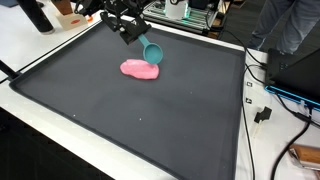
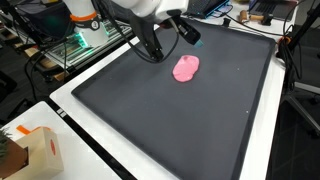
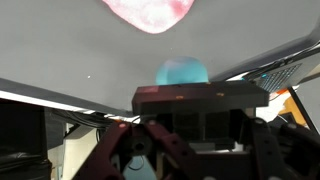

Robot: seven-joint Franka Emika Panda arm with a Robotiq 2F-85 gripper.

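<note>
A teal cup-like object (image 1: 152, 54) is held above the dark table, its open round end toward the camera in exterior view 1. My gripper (image 1: 139, 38) is shut on it. Only a teal part (image 3: 182, 71) shows past the dark fingers in the wrist view, and a small bit (image 2: 197, 43) of it shows in exterior view 2. On the table just below lies a pink rounded object (image 2: 186, 68), apart from the gripper. Part of the pink object (image 3: 150, 10) is at the top of the wrist view.
The dark table (image 1: 140, 110) is mostly bare across its front and right. Cables run along its right edge in exterior view 1, with a small light-coloured piece (image 1: 262, 116) beside it.
</note>
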